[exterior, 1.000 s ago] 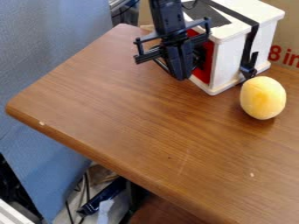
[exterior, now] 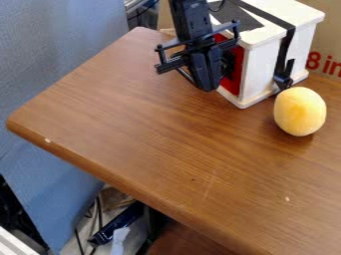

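The black gripper [exterior: 172, 58] hangs over the back of the wooden table [exterior: 147, 149], near the white box with a red panel [exterior: 258, 62]; whether its fingers are open or shut is hard to make out. A yellow egg-shaped object [exterior: 300, 112] stands on the table to the right, in front of the white box and apart from the gripper.
A cardboard box [exterior: 326, 52] stands behind at the right. The left and front of the tabletop are clear. Beyond the table's left edge are a blue-grey surface [exterior: 54, 80] and cables on the floor below.
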